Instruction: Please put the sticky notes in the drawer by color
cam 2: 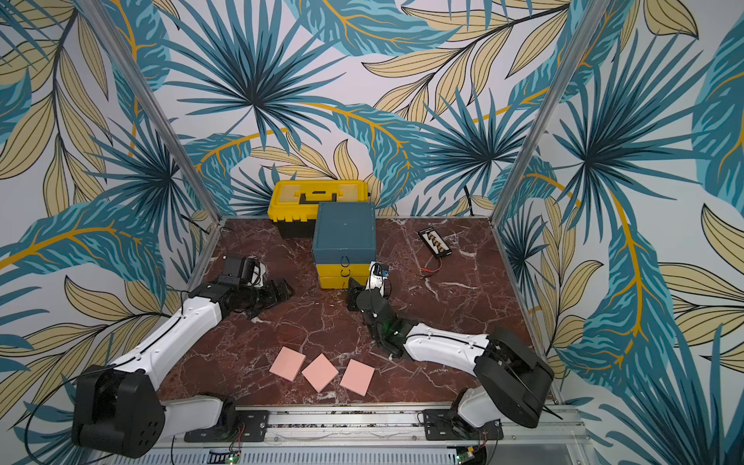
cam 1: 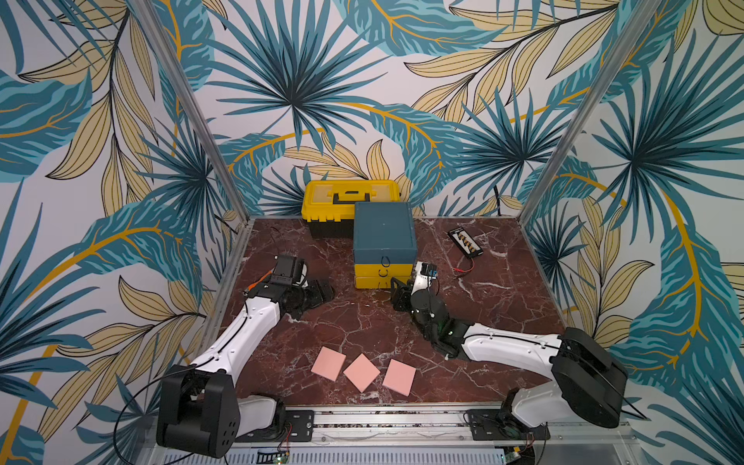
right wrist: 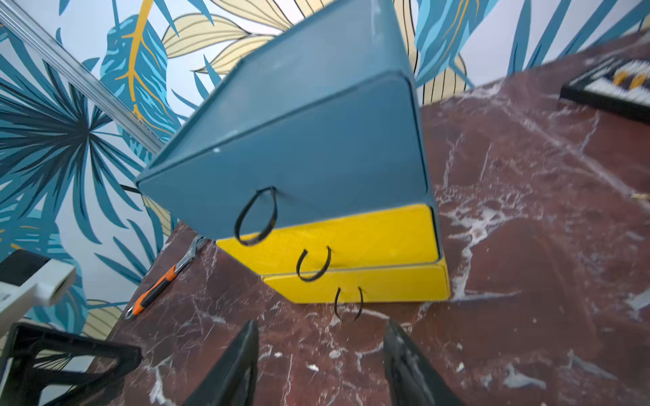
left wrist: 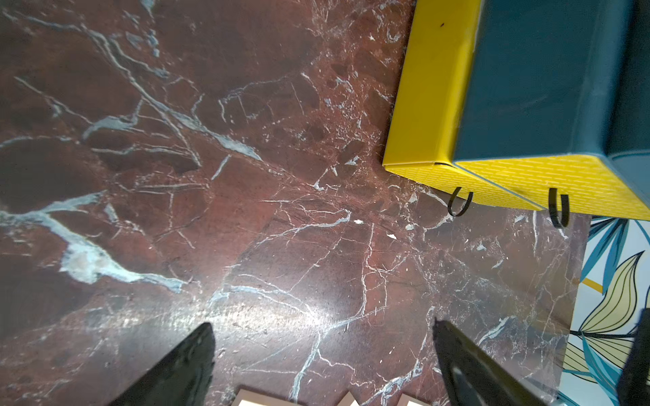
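Observation:
Three pink sticky notes lie in a row near the front edge. At the back centre stands the drawer unit, with a blue top over yellow drawers, all closed, each with a black loop handle. My left gripper is open and empty, left of the unit, over bare table. My right gripper is in front of the unit at its right, fingers apart with nothing between them, just below the bottom loop in the right wrist view.
A yellow toolbox stands behind the unit. A black cased object with wires lies at the back right. An orange-handled tool lies on the table's left.

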